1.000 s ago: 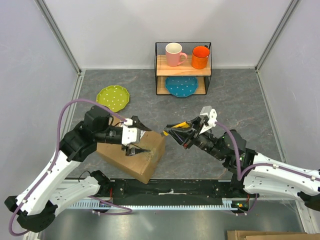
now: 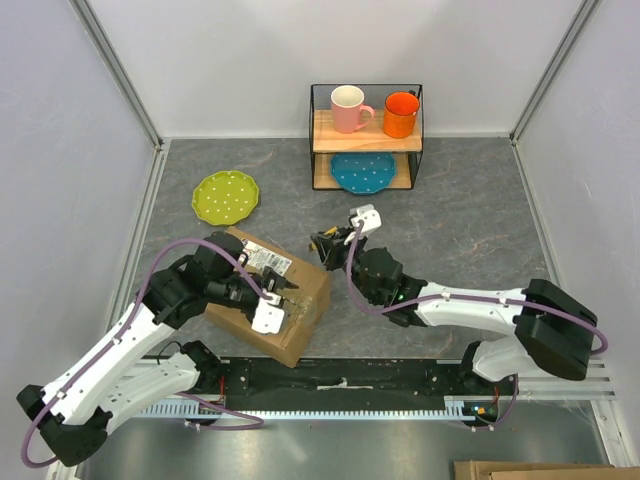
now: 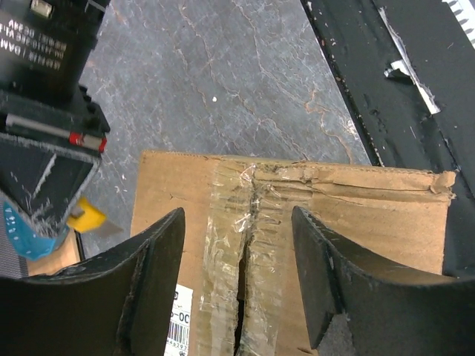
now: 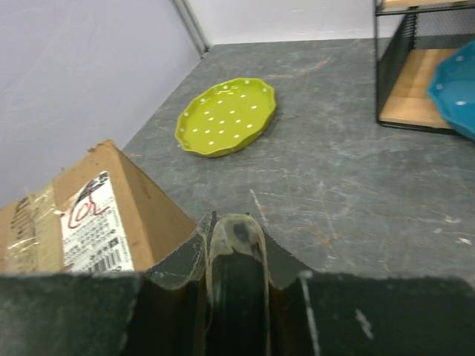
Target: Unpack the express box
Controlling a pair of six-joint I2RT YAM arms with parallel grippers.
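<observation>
The sealed cardboard box (image 2: 305,290) stands tilted on the grey table, a white label (image 2: 266,258) on one face. Clear tape (image 3: 226,245) runs along its seam, with a dark slit showing. Over the box my left gripper is partly open, its fingers (image 3: 159,267) apart and nothing seen between them. Beside the box's far right edge, my right gripper (image 2: 332,247) is shut on a yellow knife (image 3: 87,215). The knife's blade end points toward the box in the left wrist view; in the right wrist view its dark end (image 4: 237,256) shows between the fingers.
A green dotted plate (image 2: 225,197) lies at the back left. The rack (image 2: 318,140) at the back holds a pink mug (image 2: 349,107), an orange mug (image 2: 401,115) and a blue plate (image 2: 363,172). Table on the right is clear.
My right gripper has come left with the knife, close to the box, and turned. My left gripper has shifted slightly toward the front and narrowed over the box. The box looks unmoved.
</observation>
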